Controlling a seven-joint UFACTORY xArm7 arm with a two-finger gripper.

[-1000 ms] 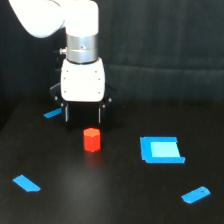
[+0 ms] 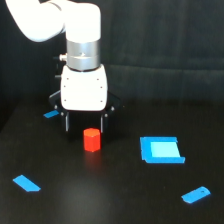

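Note:
A white robot arm hangs from the upper left, its black gripper (image 2: 86,120) low over a red hexagonal block on the dark table. The fingers are apart, just above the block's top, with nothing seen between them.
A light square outlined in blue tape (image 2: 163,149) lies to the right. Short blue tape strips (image 2: 26,183) mark the table at the lower left, lower right and back left. The rest of the dark surface looks clear.
The arm and gripper have come slightly lower and a little to the right, closer to the red block.

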